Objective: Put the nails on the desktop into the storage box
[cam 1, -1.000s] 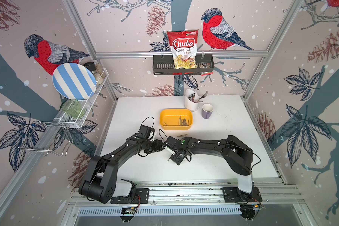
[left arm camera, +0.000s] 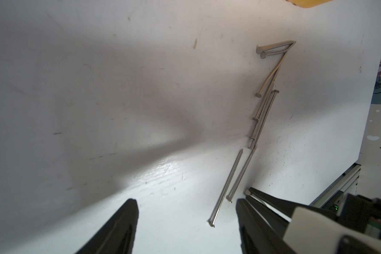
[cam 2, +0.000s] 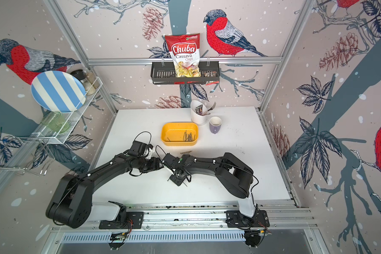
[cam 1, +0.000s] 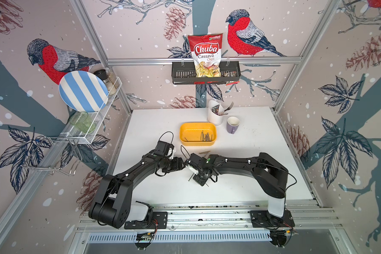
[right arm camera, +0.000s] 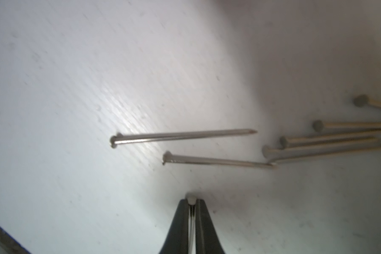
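My right gripper is shut on a nail, whose head [right arm camera: 192, 200] shows between the fingertips, low over the white desktop. Two silver nails lie just ahead of it, with several more nails [left arm camera: 262, 114] in a line toward the back, seen in the left wrist view. My left gripper hangs over the desktop left of the nails, fingers apart with nothing between them. The yellow storage box [cam 1: 190, 137] stands behind both grippers with several nails inside.
A purple mug [cam 1: 232, 126] and a white holder with utensils [cam 1: 213, 116] stand at the back right of the box. A wire shelf with a striped plate [cam 1: 82, 89] is on the left wall. The desktop's right side is mostly clear.
My right arm has shifted slightly right and toward the front. The left arm looks unchanged.
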